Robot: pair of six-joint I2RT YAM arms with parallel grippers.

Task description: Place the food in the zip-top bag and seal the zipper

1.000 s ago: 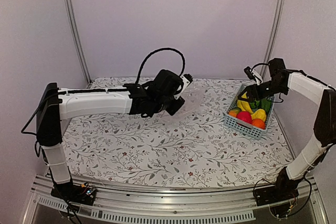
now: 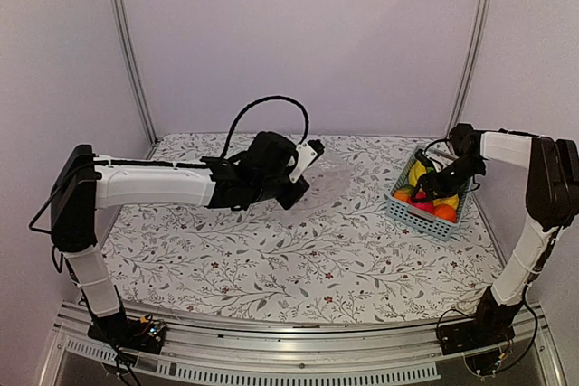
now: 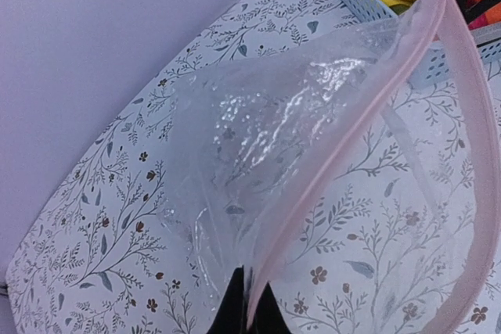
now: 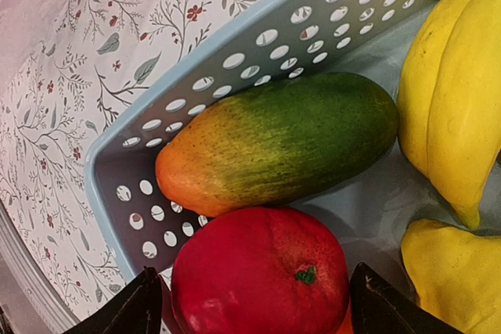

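Note:
A clear zip top bag with a pinkish zipper rim stands with its mouth spread apart over the table. My left gripper is shut on one edge of that rim. In the basket, a red tomato-like food with a small green stem mark lies between the fingers of my right gripper. One finger is to its left and the other to its right, close to its sides. The fingers are part open, and a narrow gap shows on the left. From above, the right gripper partly covers the basket.
The blue-grey perforated basket stands at the table's right. Beside the red food lie a green-orange papaya, bananas and a yellow food. An orange sits at the front corner. The table's middle and front are bare.
My right gripper has come down and forward in the basket, from over the bananas to the red food. The left arm has drawn back slightly to the left, with the bag's rim.

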